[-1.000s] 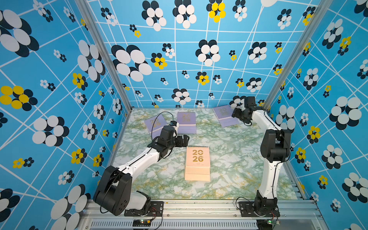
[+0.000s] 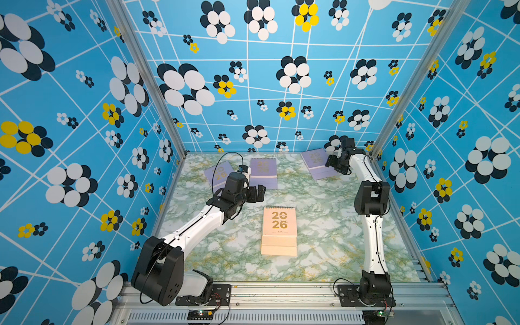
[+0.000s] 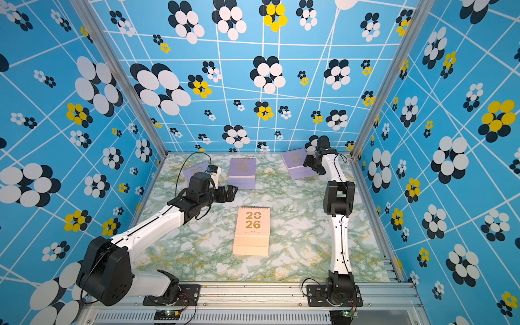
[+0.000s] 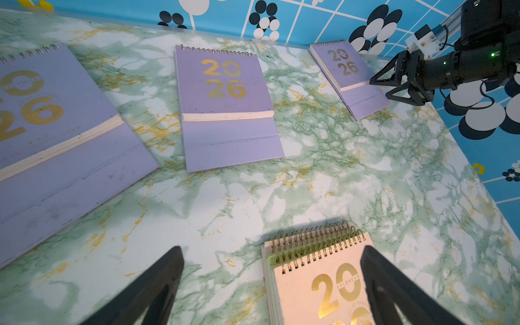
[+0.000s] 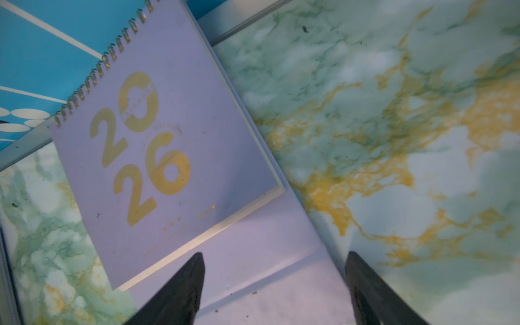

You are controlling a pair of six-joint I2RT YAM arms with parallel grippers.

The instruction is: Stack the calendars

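A cream calendar pile (image 2: 279, 233) lies at the middle front; the left wrist view shows several spiral bindings in it. Three purple calendars lie along the back: left (image 4: 59, 135), middle (image 4: 227, 92) and right (image 5: 162, 162). My left gripper is open, empty, above the table between the middle purple calendar and the cream pile. My right gripper is open at the lower, stepped end of the right purple calendar, whose edge lies between its fingers in the right wrist view.
The marble table (image 2: 335, 227) is clear right of the cream pile and at the front left. Patterned walls stand close behind and beside the right purple calendar.
My right arm has shifted leftward and reached over the right purple calendar. My left gripper has risen slightly since a second ago. The calendars have not visibly moved.
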